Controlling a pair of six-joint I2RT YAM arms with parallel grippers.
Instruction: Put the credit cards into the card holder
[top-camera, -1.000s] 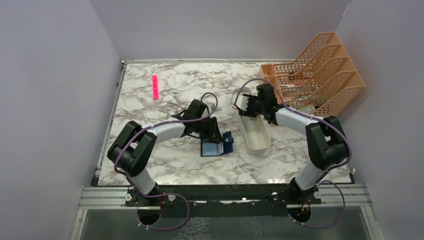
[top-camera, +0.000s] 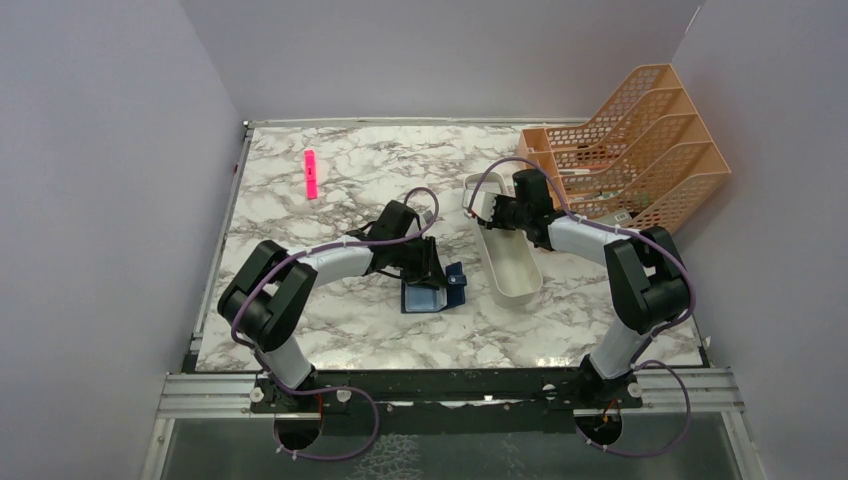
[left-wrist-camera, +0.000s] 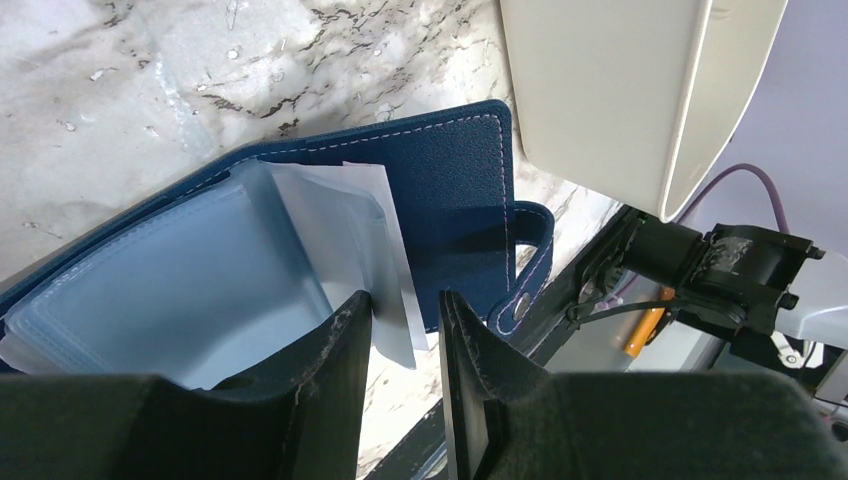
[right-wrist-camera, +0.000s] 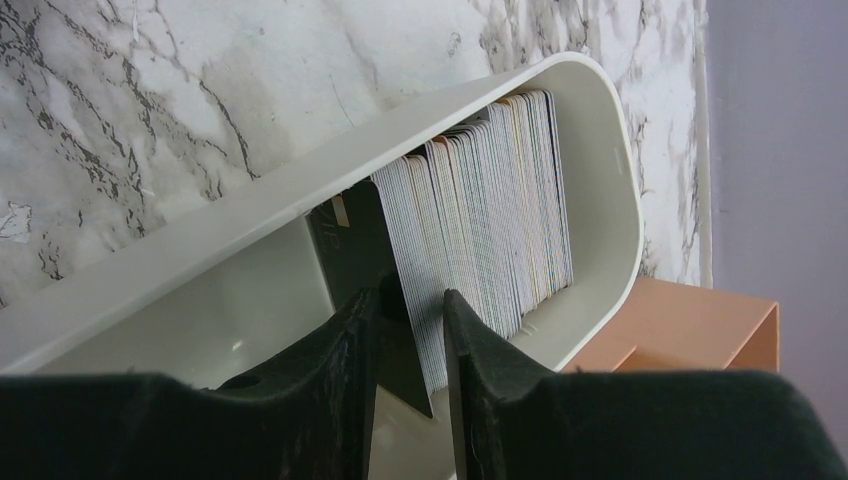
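Observation:
The blue card holder (top-camera: 425, 298) lies open on the marble table; in the left wrist view its clear sleeves (left-wrist-camera: 170, 290) and a white insert edge show. My left gripper is over it, part open, its left finger against the raised sleeve edge. A long white box (top-camera: 512, 270) holds a packed row of cards (right-wrist-camera: 500, 210) at its far end, with a black card (right-wrist-camera: 355, 250) at the front. My right gripper is open at the front of that row, its fingertips by the black card and card edges.
An orange slotted organizer (top-camera: 625, 150) stands behind and right of the box. A pink bar (top-camera: 310, 175) lies at the back left. The table is clear at left and front.
Both arms have shifted only very slightly; the holder and box appear unmoved.

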